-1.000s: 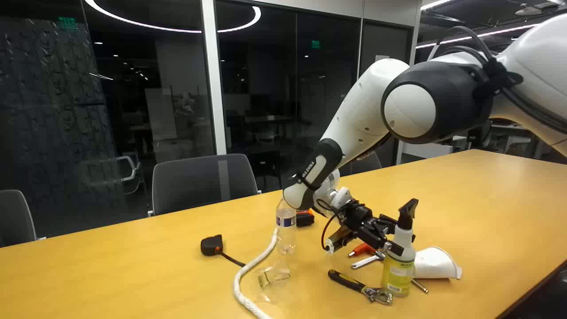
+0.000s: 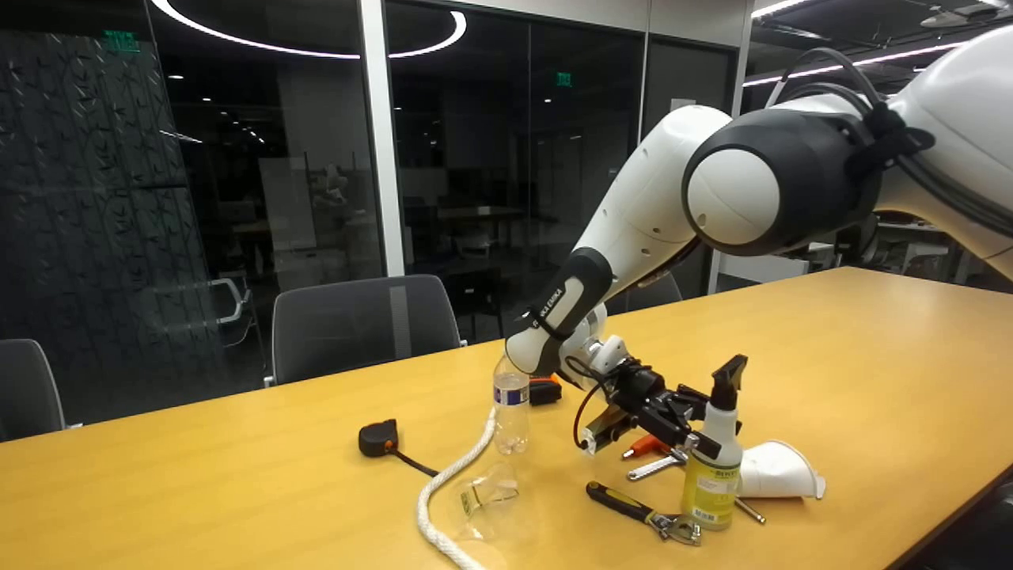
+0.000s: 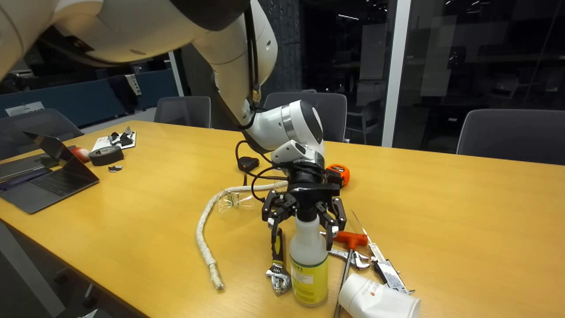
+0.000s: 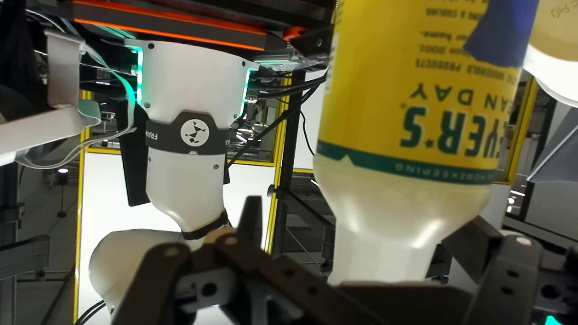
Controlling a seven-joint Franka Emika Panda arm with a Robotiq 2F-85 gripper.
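Note:
A spray bottle [image 3: 310,275] with a yellow label and black trigger head [image 2: 728,375] stands upright on the table. My gripper [image 3: 302,236] is open around its upper part, one finger on each side. In the wrist view the bottle's white upper part sits between the fingers, nearer the right one. A gap shows on the left, between the bottle and one finger; the other finger [image 4: 474,241] is close to the bottle's shoulder, and whether it touches cannot be told.
Close to the bottle lie an adjustable wrench [image 2: 631,503], a tipped white cup [image 2: 774,470], a red-handled tool [image 3: 352,238] and calipers [image 3: 389,273]. A white rope [image 3: 204,228], clear plastic water bottle [image 2: 510,408] and tape measure [image 2: 377,438] are farther off. Table at far right is bare.

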